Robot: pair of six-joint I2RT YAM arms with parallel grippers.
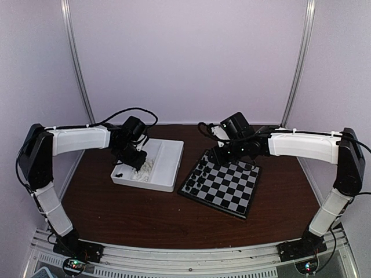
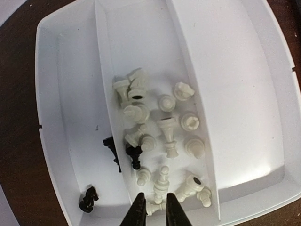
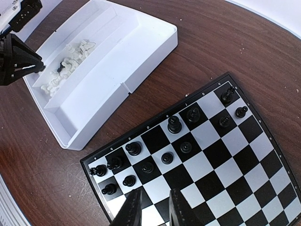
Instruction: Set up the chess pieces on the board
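Observation:
The chessboard holds several upright black pieces along one side. My right gripper is over it, fingertips apart, holding nothing visible. My left gripper is over the white tray, its fingers slightly apart, nothing clearly between them. The tray's middle compartment holds several white pieces and a black piece. The left compartment holds two black pieces, one lying by the divider and another near the near end. The right compartment is empty.
Brown table surrounds tray and board, with clear space in front of both. Pale walls bound the back and sides.

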